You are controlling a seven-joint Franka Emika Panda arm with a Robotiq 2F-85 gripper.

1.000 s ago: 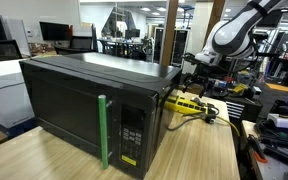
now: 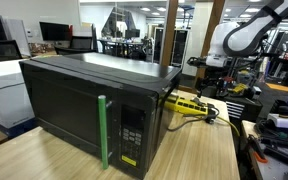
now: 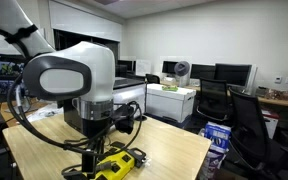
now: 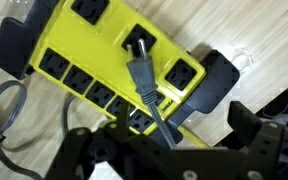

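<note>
A yellow power strip [image 4: 104, 55] with black outlets lies on the wooden table, crossing the wrist view diagonally. Over it shows a dark grey plug [image 4: 142, 76], its metal prongs exposed and its cord running down between my fingers. Whether the plug rests on the strip or is raised above it, I cannot tell. My gripper is open above the strip, one finger on each side of the cord. In exterior view 1 the strip [image 2: 187, 105] sits below the gripper, just beyond the microwave. The arm partly hides the strip [image 3: 116, 164] in exterior view 2.
A large black microwave [image 2: 104, 98] with a green handle [image 2: 102, 130] takes up much of the table. A loose cable [image 4: 16, 120] curls beside the strip. Bare tabletop [image 3: 174, 143] lies to the strip's right in exterior view 2.
The arm has shifted slightly to the right in exterior view 1. The microwave and power strip look unmoved.
</note>
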